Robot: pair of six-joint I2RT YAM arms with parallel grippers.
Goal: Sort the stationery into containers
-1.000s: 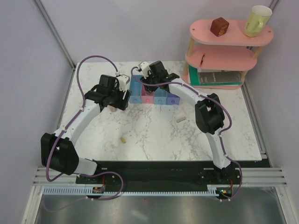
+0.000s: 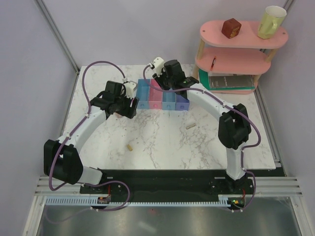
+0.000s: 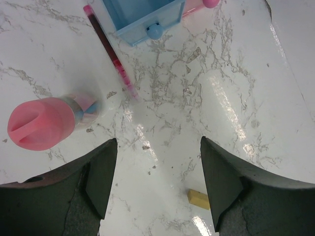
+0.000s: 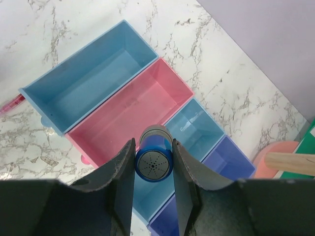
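In the right wrist view, my right gripper is shut on a small blue cylinder (image 4: 153,163) with a speckled grey end. It hangs over the joined bins, near the pink bin (image 4: 135,108) and the middle blue bin (image 4: 194,128); its exact height is unclear. The left blue bin (image 4: 93,73) and pink bin look empty where visible. My left gripper stands open above the table with nothing between its fingers. Ahead of it lie a pink-capped container (image 3: 42,123) and a pink-and-dark pen (image 3: 107,46). A tan block (image 3: 198,199) is by its right finger.
The purple-blue bin (image 2: 182,102) ends the row at right. A pale stick-like piece (image 2: 191,126) lies on the open table. At the back right stands a pink shelf (image 2: 234,60) with books, a brown cube (image 2: 231,28) and a mug (image 2: 271,22). The front table is mostly clear.
My right arm has shifted and its gripper has drawn up from the bins toward the back, with the elbow moving right. My left arm has hardly moved.
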